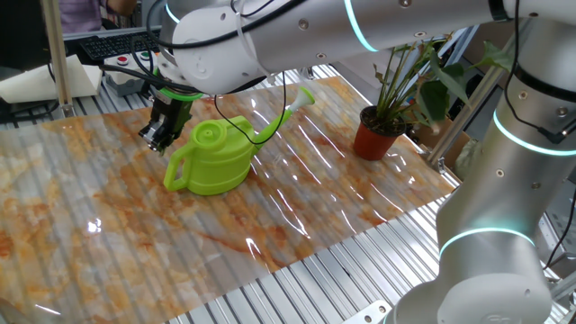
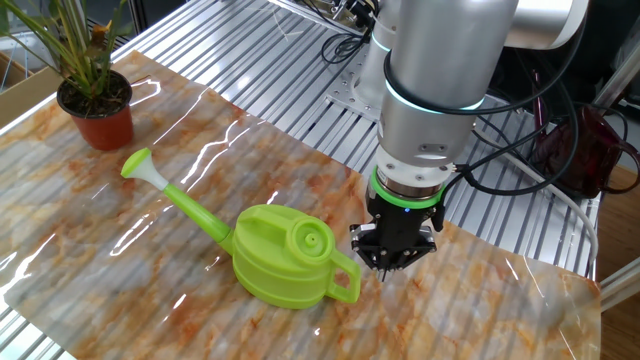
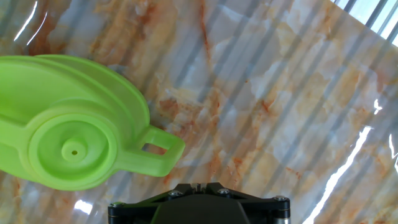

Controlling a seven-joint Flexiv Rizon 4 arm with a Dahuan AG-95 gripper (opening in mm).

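A bright green watering can (image 1: pixel 216 157) stands upright on the marbled mat, its spout toward the potted plant. Its loop handle (image 3: pixel 163 151) juts out on the side facing my gripper. Black and compact, my gripper (image 2: pixel 385 270) hangs above the mat beside that handle, apart from it. In the wrist view the gripper shows at the bottom edge with its fingertips together, shut, and nothing visible between them. The can's spout (image 2: pixel 195 212) is outside the wrist view.
A plant in a brown-red pot (image 1: pixel 373 135) stands near the mat's far corner, beyond the spout. Ribbed metal decking (image 1: pixel 360 270) borders the glossy mat (image 1: pixel 117 234). A dark red jug (image 2: pixel 585 150) sits off to the side. Around the can, the mat is mostly bare.
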